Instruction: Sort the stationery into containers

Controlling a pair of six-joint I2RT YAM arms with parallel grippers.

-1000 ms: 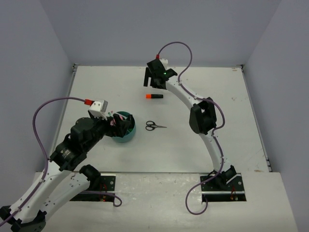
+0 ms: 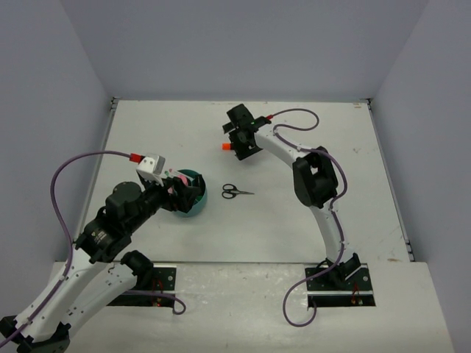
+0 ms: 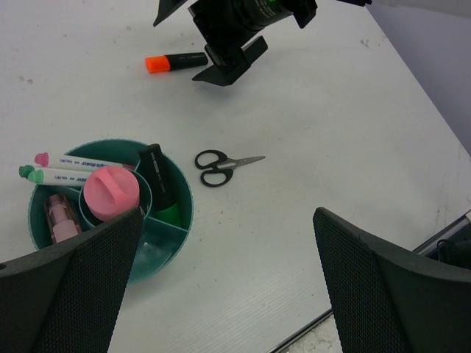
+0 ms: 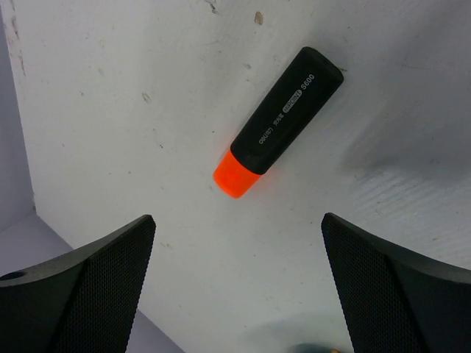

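A black highlighter with an orange end (image 4: pixel 282 118) lies flat on the table, beneath and between the parted fingers of my right gripper, which is open and holds nothing. Black-handled scissors (image 3: pixel 224 168) lie on the table to the right of the round teal container (image 3: pixel 186 193). Pink and green markers (image 3: pixel 62 176), a black marker with a green end (image 3: pixel 158 180), a pink round item (image 3: pixel 112 193) and a clear-and-pink item (image 3: pixel 62 218) sit in its compartments. Over this container my left gripper stands open and empty.
Bare white table (image 2: pixel 316 228) spreads to the right of the scissors and in front of them. Grey walls (image 2: pixel 243 51) close off the back and both sides. Purple cables (image 2: pixel 66 220) loop beside both arms.
My right gripper has swung round and come toward the highlighter, which it now partly covers in the top view. The left arm, container and scissors have stayed in place.
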